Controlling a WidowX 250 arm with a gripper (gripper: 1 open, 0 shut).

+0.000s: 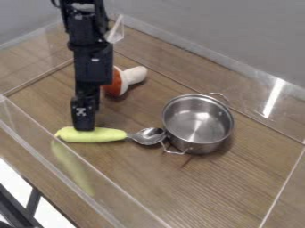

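My black gripper (85, 114) is open, pointing down just above the yellow handle (89, 134) of a spoon that lies on the wooden table, its steel bowl (148, 136) to the right. Whether the fingertips touch the handle cannot be told. A steel pot (197, 124) with wire handles stands right of the spoon, close to its bowl.
An orange object with a white end (117, 83) lies behind my gripper, partly hidden by the arm. Clear walls (251, 62) border the table. The wooden surface at the front right (202, 191) is bare.
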